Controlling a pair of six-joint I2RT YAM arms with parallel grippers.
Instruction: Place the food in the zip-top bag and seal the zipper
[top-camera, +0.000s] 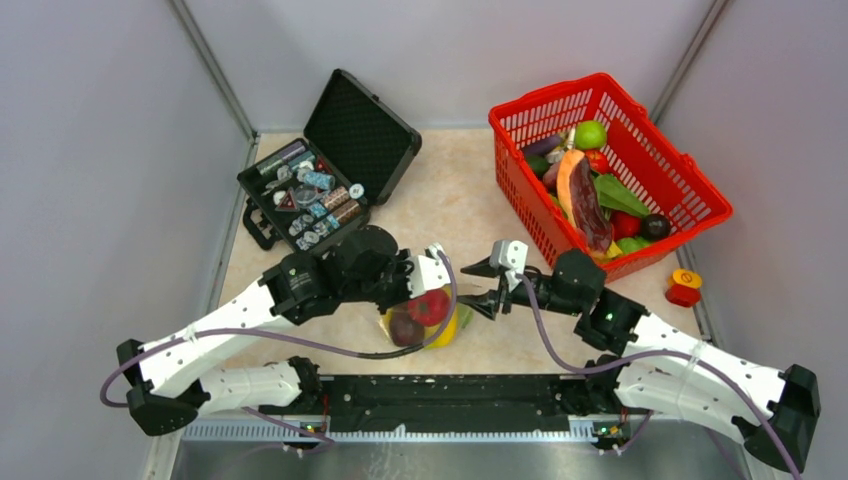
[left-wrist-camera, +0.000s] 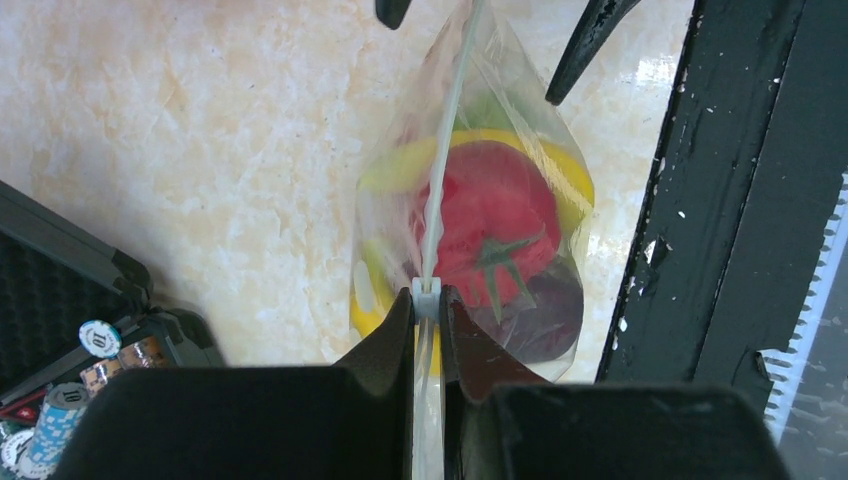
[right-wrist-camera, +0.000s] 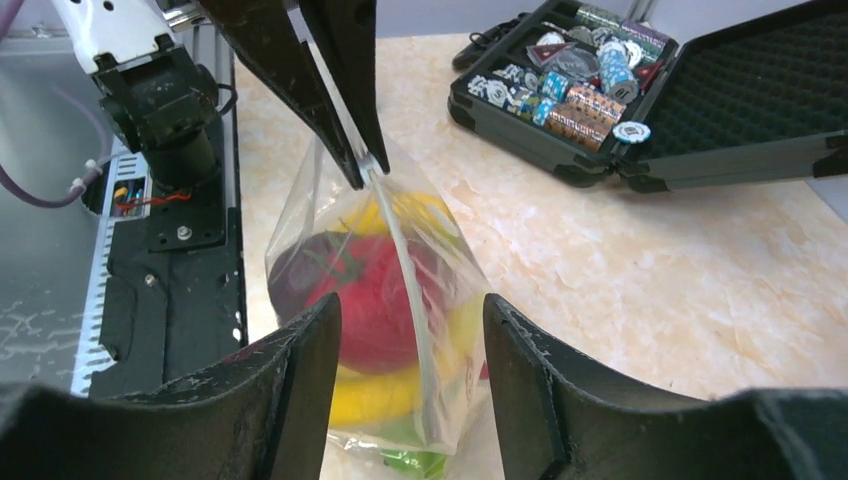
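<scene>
The clear zip bag (left-wrist-camera: 470, 220) holds a red tomato (left-wrist-camera: 490, 210), yellow food (right-wrist-camera: 390, 400) and a dark purple item (left-wrist-camera: 540, 320) near the table's front edge. My left gripper is shut on the bag's zipper strip, at its slider. My right gripper is open at the other end of the strip, with its fingers apart and clear of it in the left wrist view.
A red basket of food (top-camera: 520, 190) stands back right, an open black case (top-camera: 355, 140) back left. Toy pieces (top-camera: 685, 290) lie at the right edge. Bare table lies between case and basket.
</scene>
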